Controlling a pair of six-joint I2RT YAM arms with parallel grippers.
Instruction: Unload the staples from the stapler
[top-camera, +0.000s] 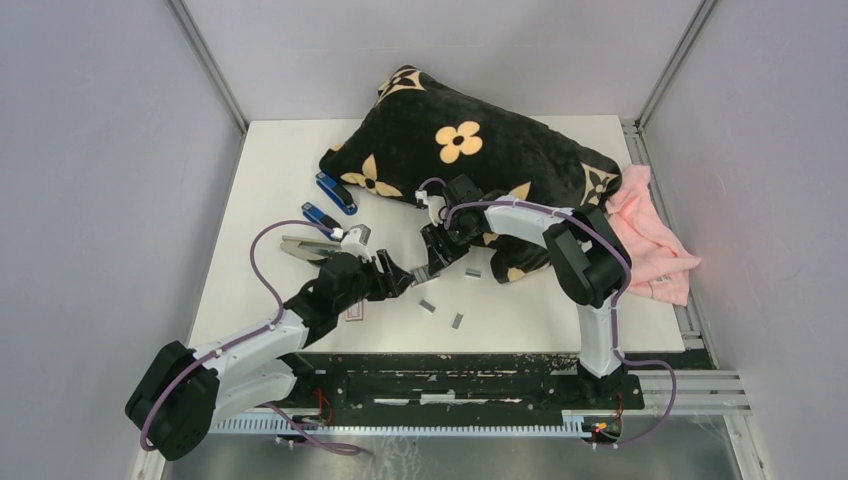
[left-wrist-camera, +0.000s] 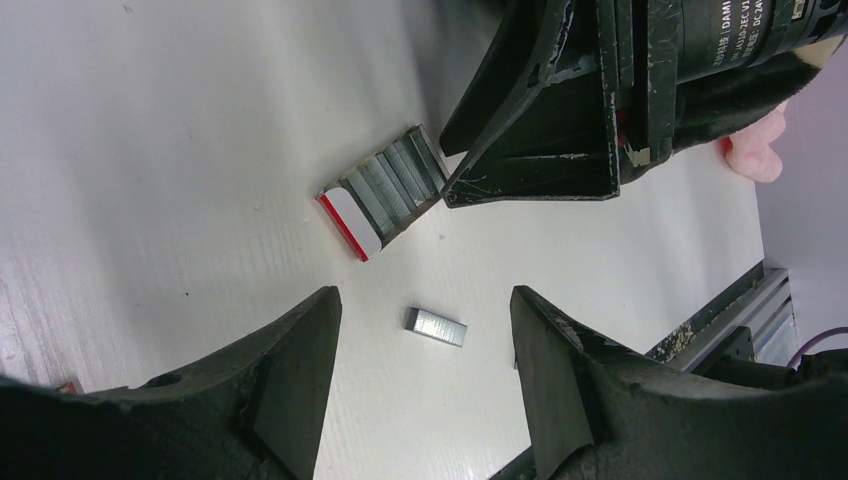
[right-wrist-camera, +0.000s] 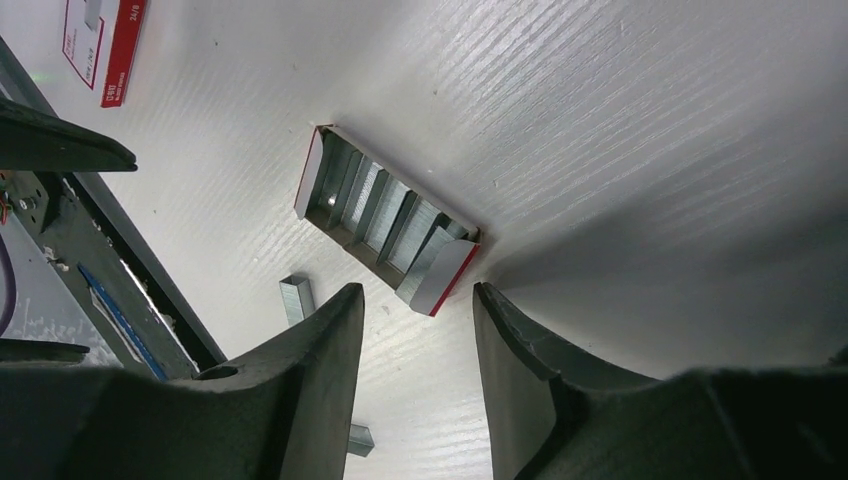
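An open box (right-wrist-camera: 365, 257) with staple strips in compartments lies on the white table (top-camera: 250, 170) between my grippers. My left gripper is open beside it, nothing between its fingers. My right gripper is open just over the box's red-edged end. Loose staple strips (left-wrist-camera: 436, 326) lie nearby. Two blue staplers (top-camera: 336, 192) (top-camera: 319, 219) lie at the back left.
A black patterned cushion (top-camera: 510, 140) fills the back, with a pink cloth (top-camera: 655, 250) at the right. A red-and-white packet (right-wrist-camera: 100, 50) and grey metal items (top-camera: 300, 250) lie left. The front middle has some free room.
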